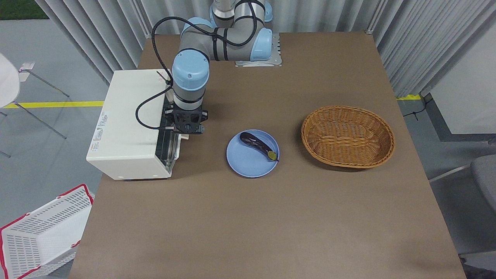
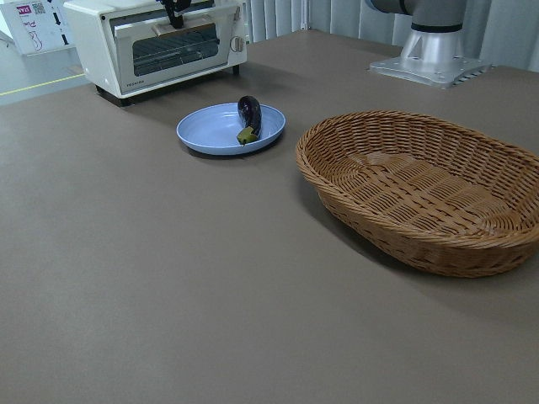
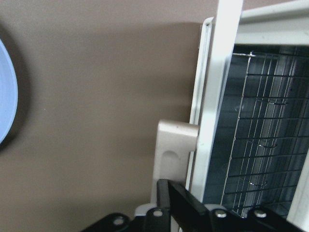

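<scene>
A white toaster oven (image 1: 125,130) stands at the left of the table, its door (image 2: 175,55) partly tilted outward at the top with a pale handle (image 3: 171,152). My gripper is at that handle; whether its fingers are shut on it I cannot tell. A blue plate (image 1: 246,162) holds a dark eggplant (image 1: 254,143) with a green stem end, right of the oven in the front view. The wire rack (image 3: 263,145) shows inside the oven in the wrist view.
A wicker basket (image 1: 347,137) sits right of the plate. The near part of the table (image 1: 265,223) is clear. A white crate with red trim (image 1: 44,235) is off the table at the lower left.
</scene>
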